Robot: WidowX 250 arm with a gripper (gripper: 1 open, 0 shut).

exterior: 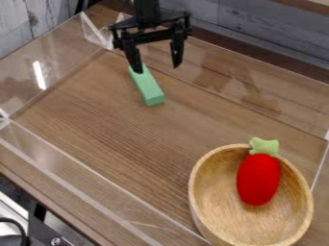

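The black gripper (149, 40) is at the top centre, open, its dark fingers spread wide above and behind a green block (144, 85). The elongated block lies on the wooden surface below the gripper, apart from it, with nothing seen between the fingers.
A round wooden bowl (220, 216) at the lower right holds a red oval object (259, 178) with a pale green top. The left and middle of the surface are clear. A raised edge runs along the back, and a dark cable lies at the lower left corner.
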